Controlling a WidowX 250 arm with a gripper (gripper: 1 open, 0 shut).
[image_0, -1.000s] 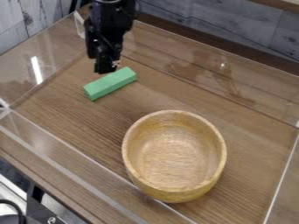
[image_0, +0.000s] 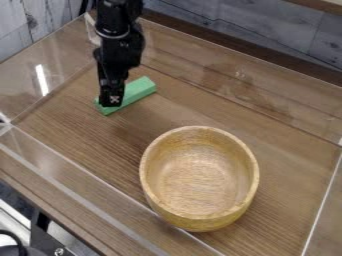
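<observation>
My black gripper (image_0: 110, 88) reaches down from the top over a green block (image_0: 131, 93) lying on the wooden table. The fingertips are low, at the block's left part; whether they touch it or how far apart they stand is hard to tell. A large tan bowl (image_0: 199, 176) sits at the lower right.
The wooden table (image_0: 267, 105) is clear to the right of the block and along the left. A dark cable or object (image_0: 11, 242) shows at the lower left corner, off the table's edge.
My gripper has moved down and slightly toward the front, onto the green block's left part. The block and bowl look unmoved.
</observation>
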